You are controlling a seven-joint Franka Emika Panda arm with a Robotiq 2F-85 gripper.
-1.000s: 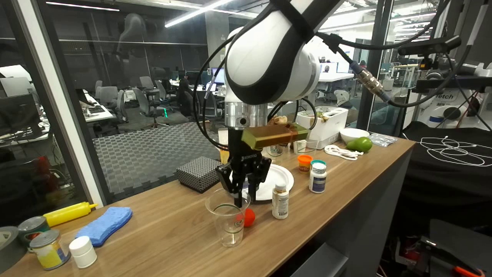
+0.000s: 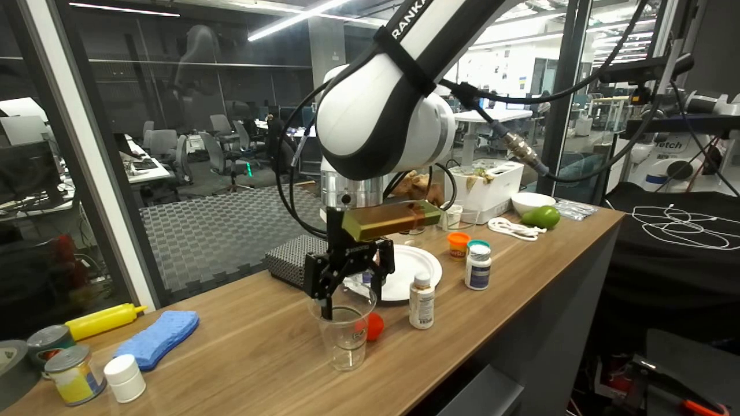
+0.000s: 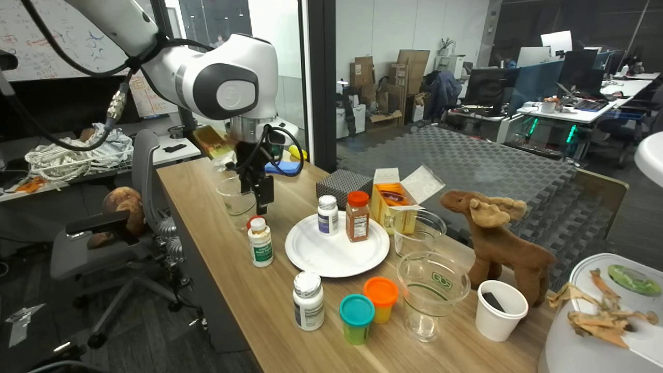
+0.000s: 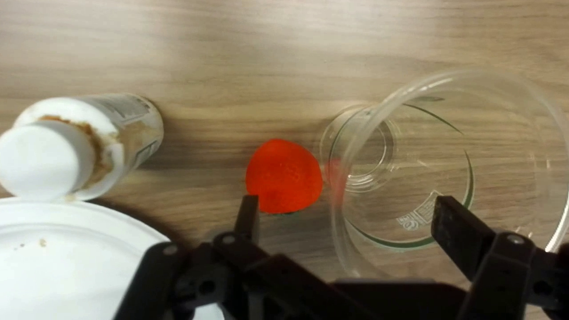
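A clear plastic cup (image 2: 344, 343) with a green print stands upright on the wooden counter. My gripper (image 2: 351, 303) is open, pointing down at the cup's rim. In the wrist view, one of the fingers (image 4: 459, 234) overlaps the cup's opening, while the other lies outside the near rim. That leaves one side of the cup's rim (image 4: 341, 224) between the fingers in this view; whether they touch it I cannot tell. Right beside the cup sits a small red round object (image 4: 283, 176). Nothing is gripped.
A white bottle (image 2: 421, 303) stands close to the red object, with a white plate (image 3: 339, 264) bearing two bottles nearby. Behind the gripper is a black patterned box (image 2: 295, 260). Open counter surrounds the cup towards the blue sponge (image 2: 158, 338).
My gripper has come down and shifted left in exterior view 1, and its fingers are spread wider. The cup and red object look unmoved.
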